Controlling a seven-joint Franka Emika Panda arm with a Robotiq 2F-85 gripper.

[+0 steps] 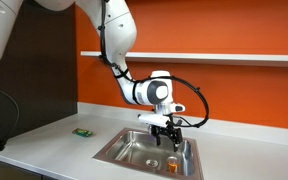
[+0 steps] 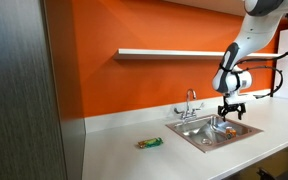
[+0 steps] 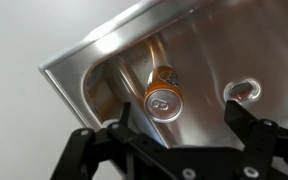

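Note:
An orange can stands inside the steel sink, its silver top toward the camera in the wrist view. In exterior view 1 the same can shows near the basin's front right. My gripper is open above the sink, its dark fingers spread wide on either side of the can's place in the wrist view. Nothing is between them at their height. From exterior view 1 the gripper hangs over the basin, higher than the can and apart from it.
A round drain lies in the basin floor beside the can. A faucet rises behind the sink. On the counter to the left lies a small green packet. A white shelf runs along the orange wall. Much of the counter is bare.

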